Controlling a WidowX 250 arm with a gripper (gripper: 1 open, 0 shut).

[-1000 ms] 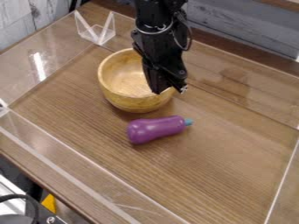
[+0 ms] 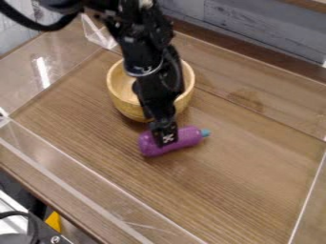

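The black arm reaches down from the top of the view to the gripper (image 2: 162, 132), which stands open just over a purple object (image 2: 166, 145) with a teal tip, lying diagonally on the wooden table. Whether the fingers touch it is hard to tell. Behind the gripper is a yellow bowl (image 2: 126, 91), partly hidden by the arm.
Bare wooden table (image 2: 242, 181) spans the right and front. A clear plastic item (image 2: 99, 29) sits at the back left. A white wall (image 2: 254, 38) closes the back, and a tray-like edge with cables and a yellow item is at bottom left.
The gripper has come down and forward from above the bowl to just over the purple object. The bowl and purple object appear in the same places.
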